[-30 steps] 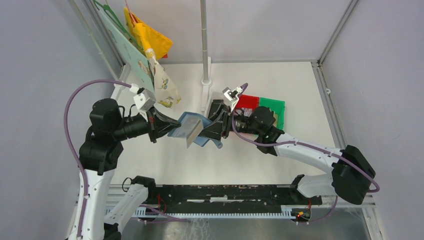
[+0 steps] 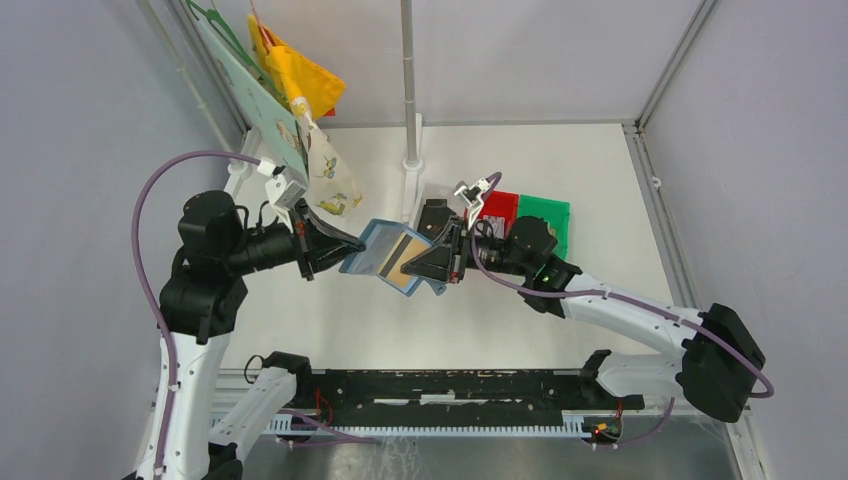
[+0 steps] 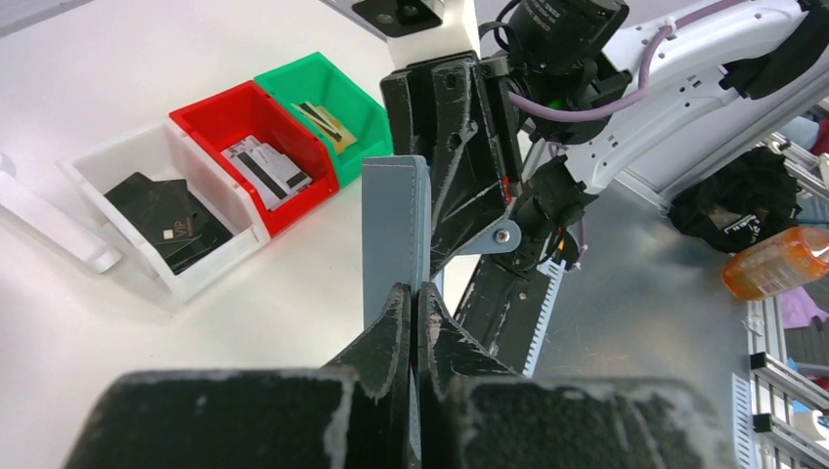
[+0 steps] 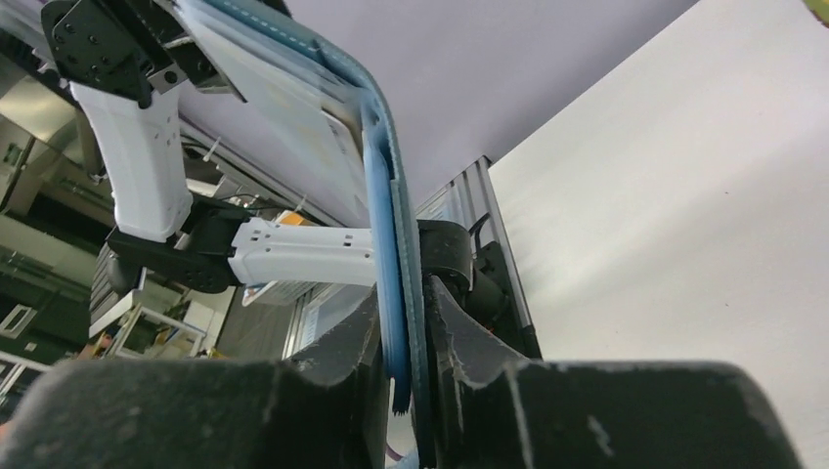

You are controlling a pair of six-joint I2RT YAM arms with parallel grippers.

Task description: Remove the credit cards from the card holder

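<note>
The blue card holder (image 2: 378,250) hangs above the table with its clear sleeves spread. A gold card with a dark stripe (image 2: 396,262) shows inside a sleeve. My left gripper (image 2: 359,246) is shut on the holder's left end; the left wrist view shows the blue cover (image 3: 391,234) edge-on between its fingertips. At the right end, my right gripper (image 2: 418,268) has its fingers on either side of the holder (image 4: 399,264), overlapping the card's edge in the top view. Whether they press on it or stand slightly apart is unclear.
On the table stand a white bin (image 3: 98,168) with black cards, a red bin (image 3: 217,106) with pale cards and a green bin (image 3: 337,86) with gold cards. A white stand (image 2: 411,170) rises behind the holder. Table space in front is clear.
The right gripper moved slightly to the right. The sleeve, folded up a second ago, now lies flatter with its striped card facing up. The left arm barely moved.
</note>
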